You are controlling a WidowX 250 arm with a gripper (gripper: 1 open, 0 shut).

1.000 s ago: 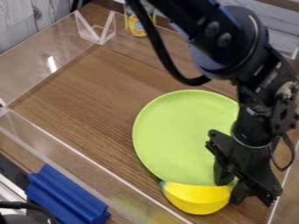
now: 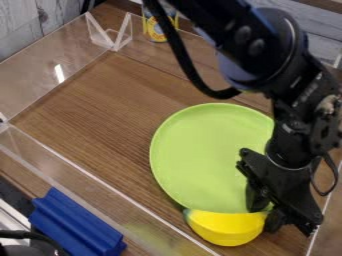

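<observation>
A black gripper (image 2: 271,203) hangs at the lower right, its fingers down at the right side of a yellow bowl (image 2: 222,227), where they overlap the bowl's rim. Whether they grip it is hard to tell. The bowl lies at the front edge of a green plate (image 2: 195,150) and partly under its rim or against it. The gripper and arm hide part of the plate's right side.
A blue rack (image 2: 74,224) lies at the lower left beside a clear wall. A clear holder (image 2: 112,30) and a yellow can (image 2: 155,22) stand at the back. The wooden surface left of the plate is clear.
</observation>
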